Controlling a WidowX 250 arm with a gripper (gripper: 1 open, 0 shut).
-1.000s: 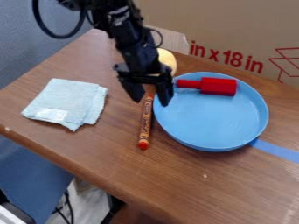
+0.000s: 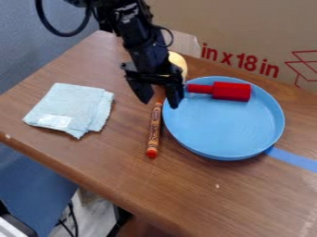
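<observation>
The black robot gripper [image 2: 158, 93] hangs over the table at the left edge of the blue plate [image 2: 229, 130], above the upper end of an orange marker-like stick [image 2: 154, 134]. Its fingers look apart; whether anything is between them is hard to tell. The stick lies lengthwise beside the plate, red-capped at its near end. A red cylindrical object [image 2: 229, 91] rests on the plate's far part. A folded pale blue cloth [image 2: 70, 109] lies on the left of the table. A yellow round object [image 2: 177, 62] is partly hidden behind the arm.
The wooden table [image 2: 148, 194] is clear in front. A cardboard box [image 2: 266, 28] stands behind, and blue tape [image 2: 297, 160] runs to the right of the plate. The table's left edge drops off beside a blue chair.
The arm was blurred in motion a second ago and has shifted slightly since, now hanging by the stick's upper end. The objects have not visibly moved.
</observation>
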